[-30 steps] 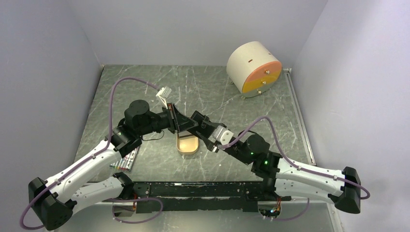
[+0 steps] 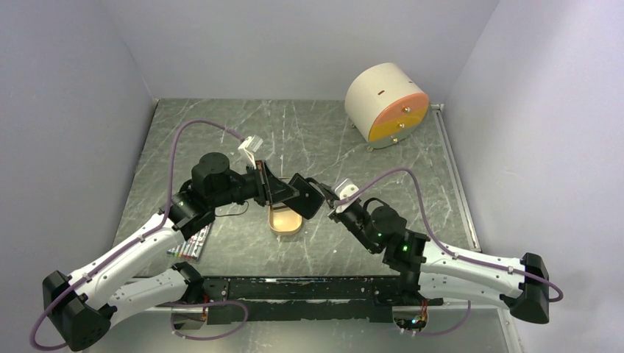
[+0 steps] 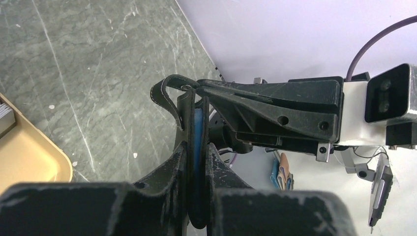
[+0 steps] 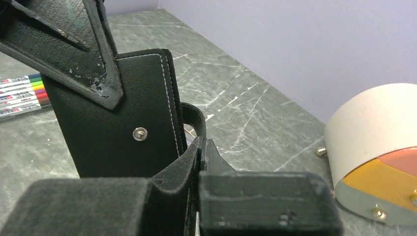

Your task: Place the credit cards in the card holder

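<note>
The black card holder (image 2: 307, 197) is held up between the two arms, with my left gripper (image 2: 293, 193) shut on one side of it. Seen edge-on in the left wrist view, a blue strip (image 3: 198, 132) shows between its black layers. In the right wrist view, a finger (image 4: 105, 91) of the left gripper presses over its face, which bears a metal snap (image 4: 140, 134). A curled black strap (image 4: 195, 117) runs from the holder to the fingertips of my right gripper, which are shut on it. No credit card can be made out clearly.
Below the holder, a beige tray (image 2: 285, 231) sits on the table, with a grey-white stack (image 3: 6, 118) inside. Several colored markers (image 2: 193, 244) lie at left. A round-sided drawer box (image 2: 383, 95) stands at the back right. The table's back middle is free.
My right gripper has drawn away from the holder's face to its back right edge, leaving more of the holder uncovered. The left arm has barely moved.
</note>
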